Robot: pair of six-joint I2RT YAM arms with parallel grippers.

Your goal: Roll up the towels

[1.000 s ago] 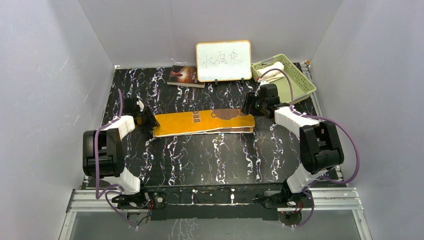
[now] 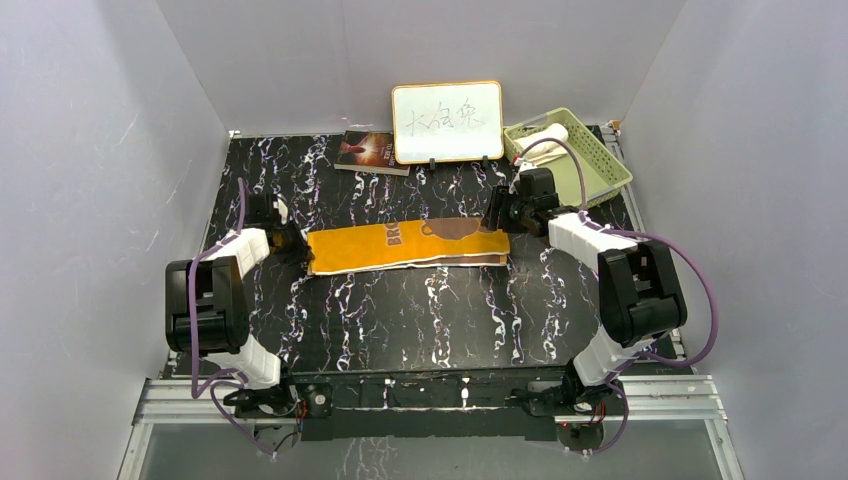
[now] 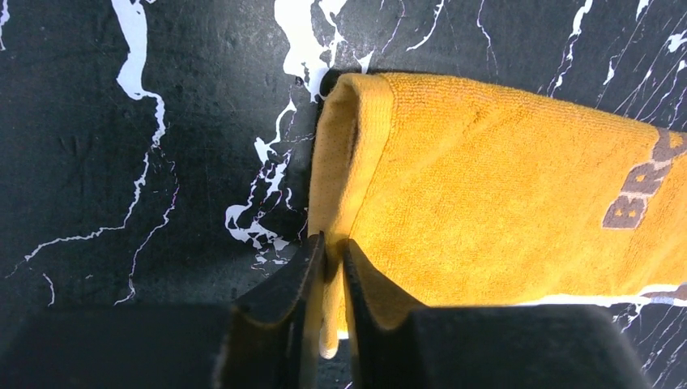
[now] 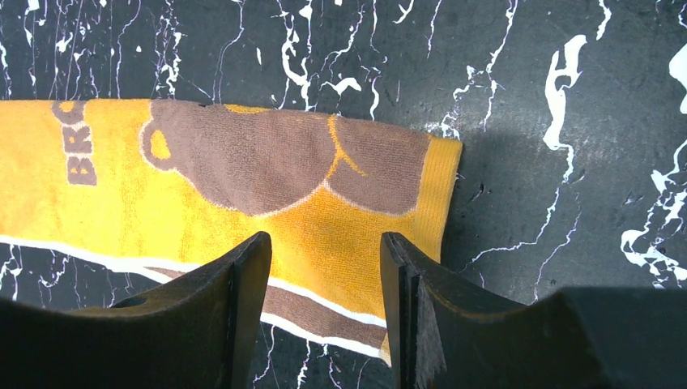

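A folded orange towel [image 2: 365, 245] lies lengthwise across the table, with brown figures and a white edge. At its left end, my left gripper has closed in on the upper layer, whose edge fills the narrow gap between the fingertips. That layer is slightly lifted there, showing the layer beneath in the left wrist view. Over the towel's right end my right gripper is open. Its fingers [image 4: 249, 271] are wide apart, and the towel [image 4: 324, 243] shows flat between and beyond them, not gripped.
A green basket [image 2: 605, 165] holding a white rolled cloth [image 2: 545, 143] stands at the back right, close to my right arm. A whiteboard [image 2: 447, 122] and a book [image 2: 372, 150] are at the back. In front of the towel the black marbled table [image 2: 410, 320] is clear.
The left gripper's fingers have drawn together at the towel's left end and shifted slightly toward the front. The right arm and the rest of the towel look unchanged.
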